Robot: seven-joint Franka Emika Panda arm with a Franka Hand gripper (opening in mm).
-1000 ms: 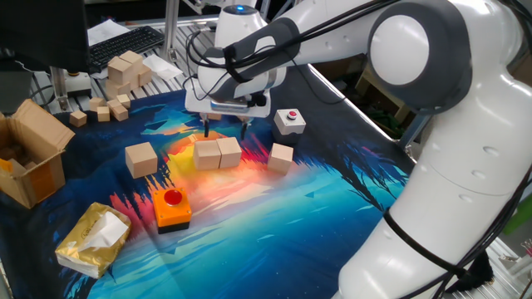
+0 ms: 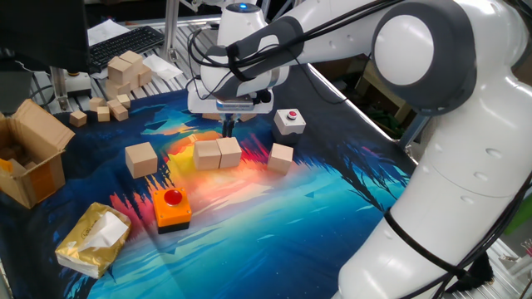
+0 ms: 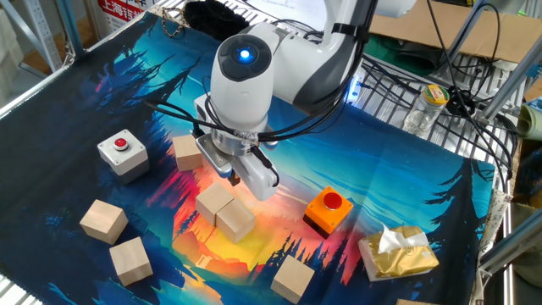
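Two wooden blocks [image 2: 206, 155] stand side by side, touching, near the middle of the cloth. Just behind them in exterior view 1, my gripper [image 2: 228, 129] points down with its fingers together and nothing visible between them. Exterior view 2 shows the gripper [image 3: 236, 180] close to the same pair of blocks [image 3: 235, 222], its fingertips partly hidden by the hand. One single block [image 2: 141, 160] sits left of the pair, and another block [image 2: 281, 158] to the right. Further blocks [image 3: 103, 221] lie on the far side of the cloth, partly hidden behind the hand in exterior view 1.
An orange box with a red button [image 2: 172, 209] and a gold tissue pack [image 2: 93, 239] occupy the near left. A grey box with a red button [image 2: 289, 124] stands behind on the right. The cardboard box [image 2: 33, 154] is at the left edge. The front cloth is clear.
My gripper's fingers have come together from wide apart, and the hand has risen slightly. The blocks have not visibly moved.
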